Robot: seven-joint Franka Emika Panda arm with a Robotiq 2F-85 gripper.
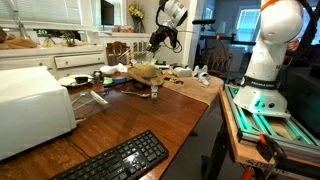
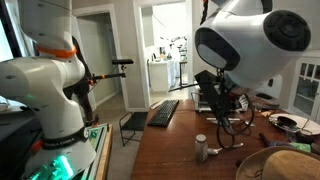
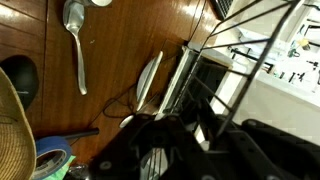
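Observation:
In the wrist view my gripper is shut on a dark wire rack (image 3: 262,64), whose thin bars stretch up and to the right. Its fingers are dark against the rack, so the exact contact is hard to make out. From exterior view 1, the gripper (image 1: 156,42) hangs above the far part of the wooden table, over and behind a tan, hat-like basket (image 1: 148,73). Exterior view 2 shows the gripper (image 2: 234,108) partly lost among dark loops in front of the arm.
A small metal canister (image 2: 201,148) stands upright on the table. Below the rack lie a spoon (image 3: 77,45) and a pale knife-like piece (image 3: 148,80). A white box (image 1: 35,108) and a black keyboard (image 1: 115,160) occupy the near left; the front right tabletop is bare.

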